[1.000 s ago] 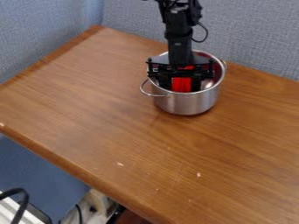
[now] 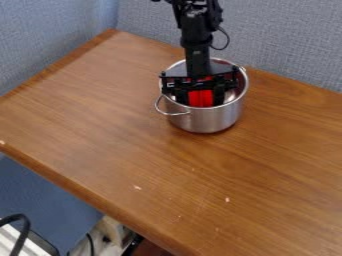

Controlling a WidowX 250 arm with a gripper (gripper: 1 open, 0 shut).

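A steel pot [image 2: 202, 117] with wire side handles stands on the wooden table toward the back. A red object [image 2: 201, 98] sits inside it. My black gripper [image 2: 201, 90] reaches down from above into the pot, its fingers around or over the red object; I cannot tell whether they grip it.
The wooden table [image 2: 114, 140] is clear in front and to both sides of the pot. Blue-grey partitions stand behind and to the left. Cables and some equipment lie below the table's front left edge.
My gripper and the pot are a little further to the left than about a second ago, with the red object still inside the pot.
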